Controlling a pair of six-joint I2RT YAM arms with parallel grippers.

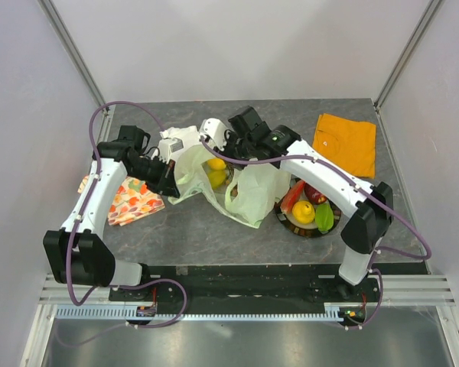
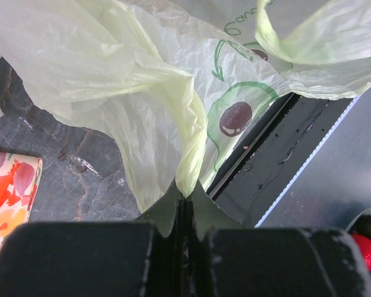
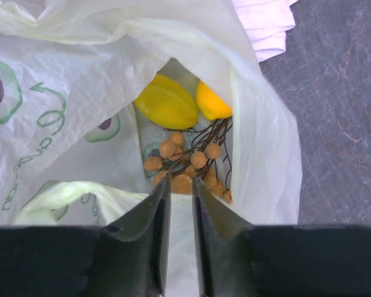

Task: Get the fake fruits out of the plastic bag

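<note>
The translucent plastic bag (image 1: 252,195) lies open mid-table. My left gripper is shut on its gathered edge, seen in the left wrist view. Inside the bag are a yellow elongated fruit (image 3: 166,102), a second yellow fruit (image 3: 211,99) and several small brown round fruits on dark stems (image 3: 198,159). My right gripper hangs over the bag opening, above the brown fruits; whether anything is between its blurred fingers is unclear.
A bowl (image 1: 288,223) with several fruits sits right of the bag. An orange cloth (image 1: 344,145) lies at the back right, a patterned cloth (image 1: 130,206) at the left. The front middle of the table is clear.
</note>
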